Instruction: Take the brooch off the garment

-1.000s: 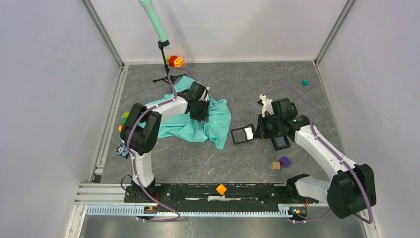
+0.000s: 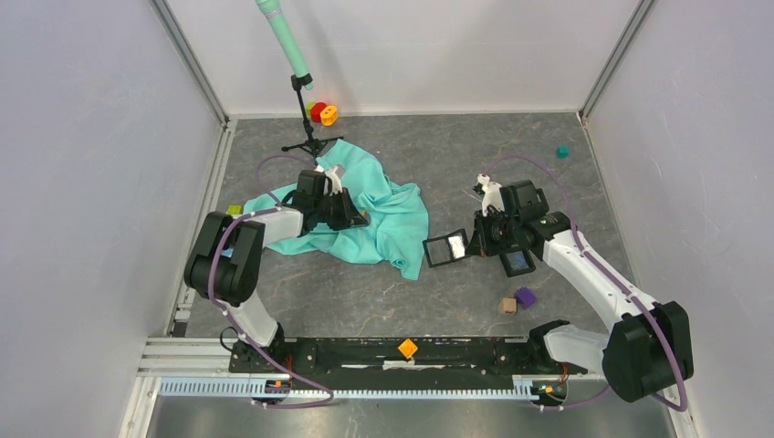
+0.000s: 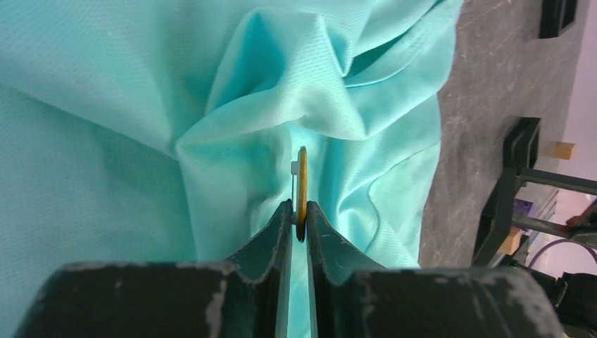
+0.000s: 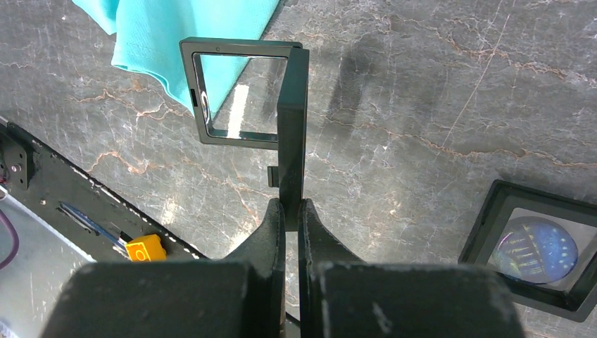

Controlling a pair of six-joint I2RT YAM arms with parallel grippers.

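Note:
The turquoise garment [image 2: 392, 228] lies crumpled on the left half of the grey table. Over it, my left gripper is shut on a thin gold-coloured brooch [image 3: 302, 183] with a silvery pin side, seen edge-on between the fingertips. My right gripper stands shut at the upright part of a black display frame [image 4: 292, 127], whose flat clear part reaches toward the garment; whether anything is between the fingertips is hard to tell.
A second black frame [image 4: 479, 222] lies at the right, with a purple block [image 2: 525, 297] and wooden block [image 2: 507, 305] nearer the front. A tripod [image 2: 310, 137] and coloured toys [image 2: 329, 115] stand at the back.
My left arm has moved left and toward the front over the garment, with the brooch now visible at its fingertips. The right arm has stayed still.

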